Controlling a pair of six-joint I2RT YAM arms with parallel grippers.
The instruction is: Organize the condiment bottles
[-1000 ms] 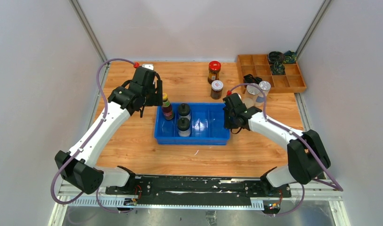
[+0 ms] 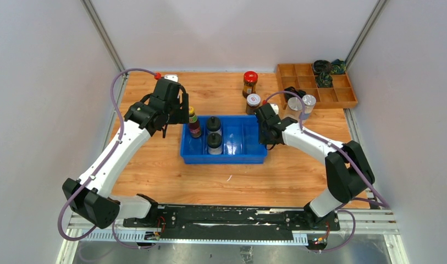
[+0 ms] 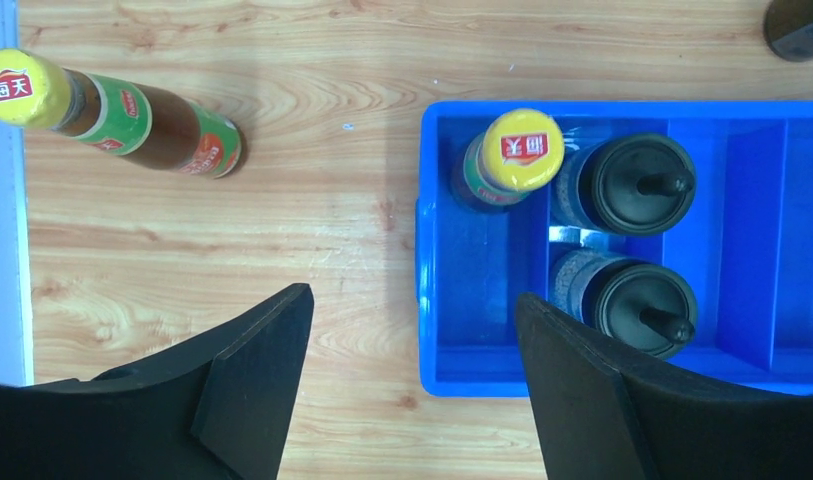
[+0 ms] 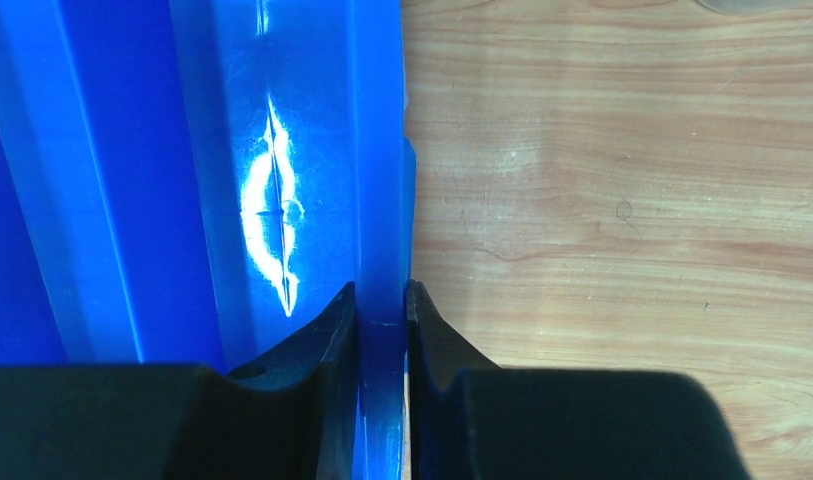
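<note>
The blue tray [image 2: 248, 157] holds a yellow-capped sauce bottle [image 3: 522, 150] and two black-lidded containers [image 3: 637, 180] in its left compartments; the right ones look empty. My left gripper hangs open above the table, left of the tray, with another yellow-capped bottle [image 3: 147, 125] in its wrist view at upper left, hidden in the top view. My right gripper is shut on the tray's right end wall [image 4: 380, 180].
Behind the tray stand a red-lidded jar [image 2: 250, 82] and a white-lidded jar [image 2: 253, 107]. Two clear jars [image 2: 292, 110] and a wooden compartment box [image 2: 336, 96] are at the back right. The front table [image 2: 221, 187] is clear.
The left arm is nearly still.
</note>
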